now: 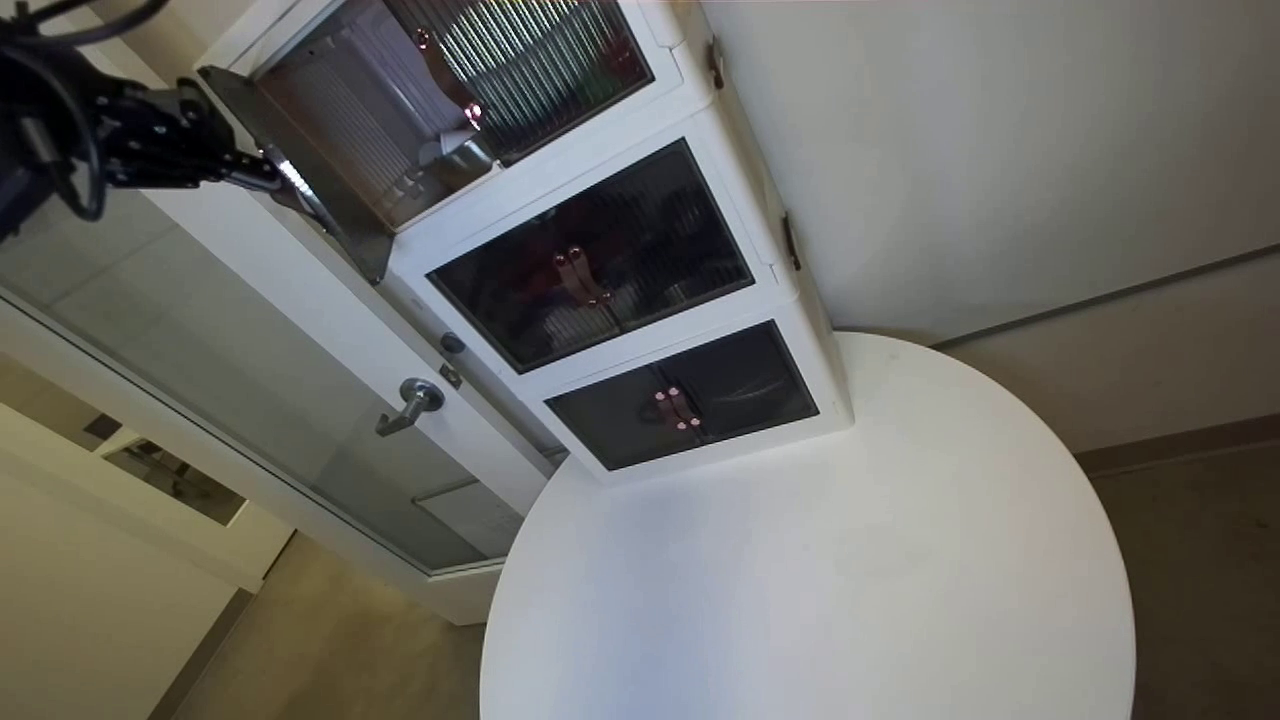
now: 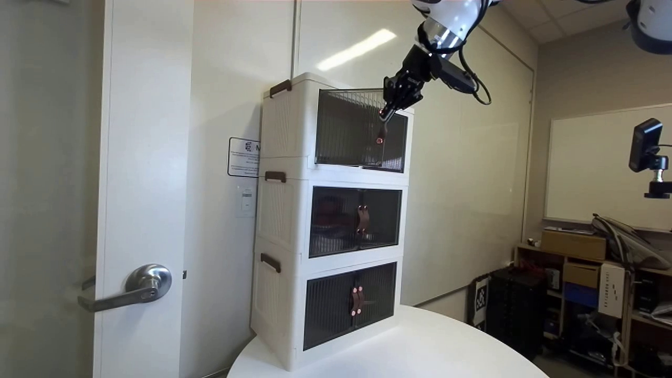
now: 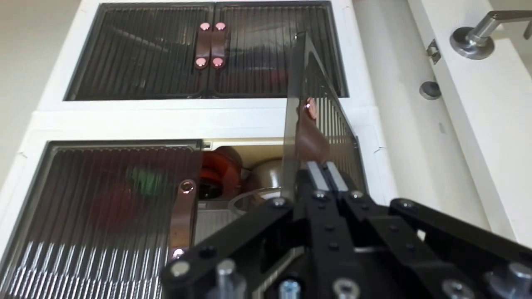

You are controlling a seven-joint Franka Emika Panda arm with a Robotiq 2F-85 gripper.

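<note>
My gripper is shut on the brown leather handle (image 3: 311,139) of a ribbed, see-through door (image 3: 323,94) on the top compartment of a white cabinet (image 1: 768,258). That door stands swung outward, nearly edge-on in the wrist view. Exterior view 1 has the dark door panel (image 1: 342,222) projecting from the cabinet at upper left, the fingers on its outer side. The neighbouring top door (image 3: 114,209), with its own leather strap (image 3: 180,219), is closed. The fingertips partly hide the held strap's end.
Inside the opened compartment show a red-orange item (image 3: 219,172) and a clear rounded vessel (image 3: 249,199). The middle doors (image 1: 594,258) and bottom doors (image 1: 684,396) are closed. A room door with a lever handle (image 1: 411,406) stands beside the cabinet. The round white table (image 1: 816,576) is bare.
</note>
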